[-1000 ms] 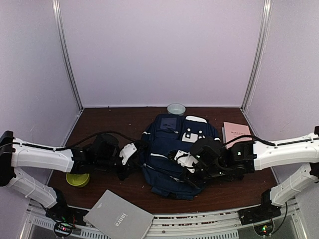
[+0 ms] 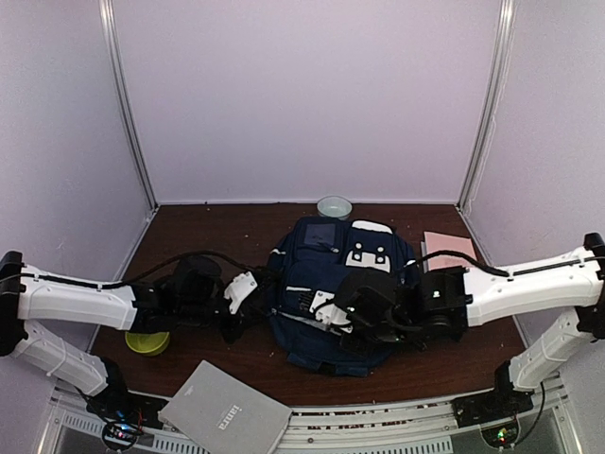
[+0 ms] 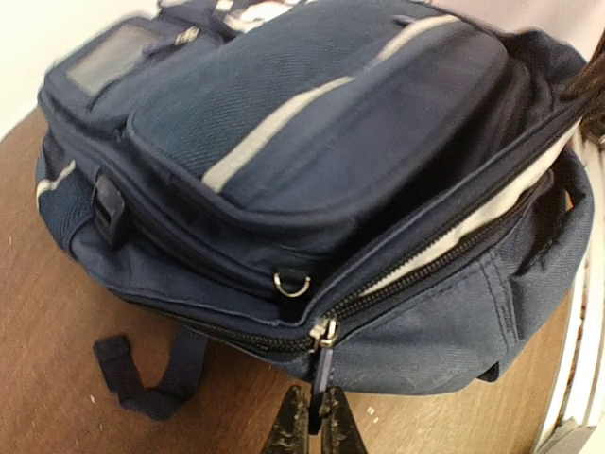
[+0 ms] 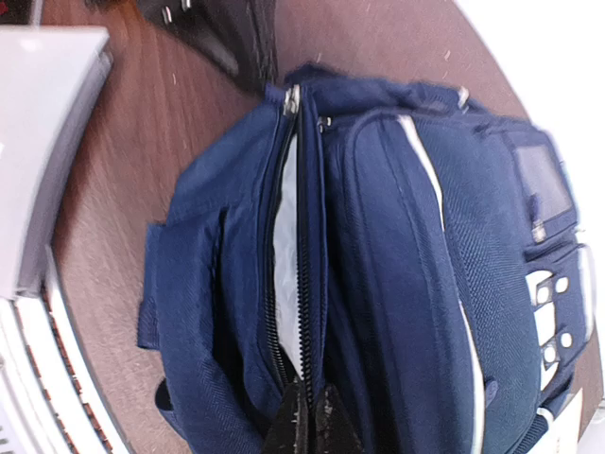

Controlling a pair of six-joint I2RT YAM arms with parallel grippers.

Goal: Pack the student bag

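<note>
The navy backpack (image 2: 310,270) lies front side up in the middle of the table. Along its near side the zipper is parted, showing a pale lining (image 4: 286,246) between the two rows of teeth. My left gripper is shut on the zipper pull (image 3: 322,374) at the bag's left end. Further along the opening, my right gripper is shut on the zipper edge of the bag. In the top view the arms cover both fingertips.
A grey laptop-like slab (image 2: 227,411) lies at the front edge, with a yellow bowl (image 2: 147,343) to its left. Pink books (image 2: 448,248) rest right of the bag, and a pale bowl (image 2: 334,207) stands behind it. The table's back left is clear.
The slit has spread wider, baring more pale lining.
</note>
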